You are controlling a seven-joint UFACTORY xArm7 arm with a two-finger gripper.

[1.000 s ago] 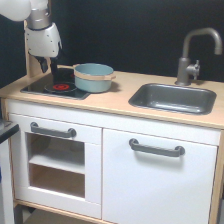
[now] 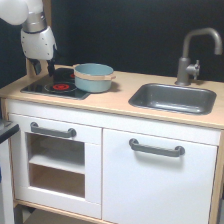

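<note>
A teal pot (image 2: 95, 80) sits upright at the right side of the dark stovetop (image 2: 45, 87). Small light wooden handles point out from its sides. At the upper left, the white arm (image 2: 38, 42) reaches down over the back left of the stove. My gripper (image 2: 43, 69) is small and dark at the arm's lower end, just left of the pot's handle. Whether it is open or shut, or touches the handle, is too small to make out.
A steel sink (image 2: 172, 97) and a grey faucet (image 2: 190, 55) stand at the right. Bare wooden counter (image 2: 125, 85) lies between pot and sink. Below are an open-fronted oven (image 2: 57, 160) with a dark handle and a closed white cabinet door (image 2: 155, 185).
The arm and gripper have shifted slightly left and down. The pot, sink and doors look unmoved.
</note>
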